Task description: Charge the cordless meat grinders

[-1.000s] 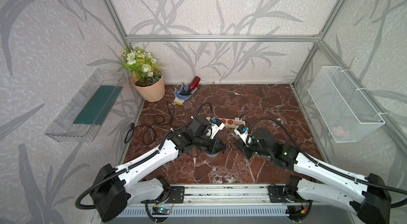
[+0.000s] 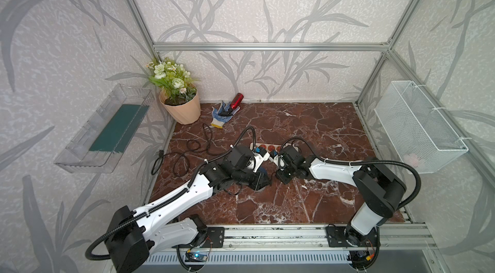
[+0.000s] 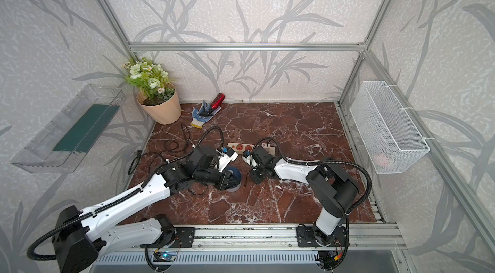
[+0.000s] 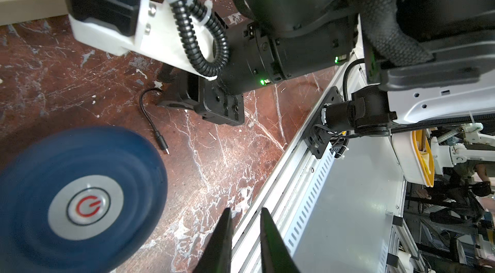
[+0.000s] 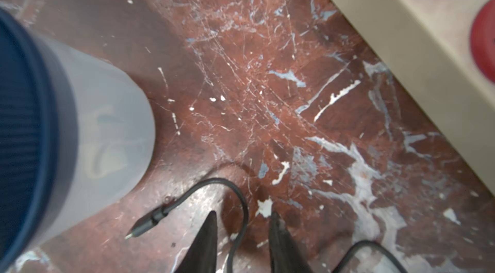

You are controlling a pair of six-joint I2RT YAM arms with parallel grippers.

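The meat grinder, with its blue lid and red power symbol, stands upright on the table; its translucent bowl (image 5: 113, 133) shows at the left in the right wrist view. Beside it lies a thin black charging cable (image 5: 243, 198), its plug (image 5: 149, 221) pointing toward the bowl. My right gripper is open over this cable, which passes across the gap between the fingers without visible grip. To the right of the lid in the left wrist view, my left gripper is part open, nothing between its fingers.
A power strip with red sockets (image 3: 238, 147) lies just behind the grinder. A flowerpot (image 2: 181, 110) and a blue cloth with a red-handled tool (image 2: 237, 100) sit at the back left. Black cord (image 2: 193, 145) curls on the left; the table's right side is largely clear.
My right arm has swung left, bringing its gripper closer to the grinder and the left gripper. The left arm shifted slightly.
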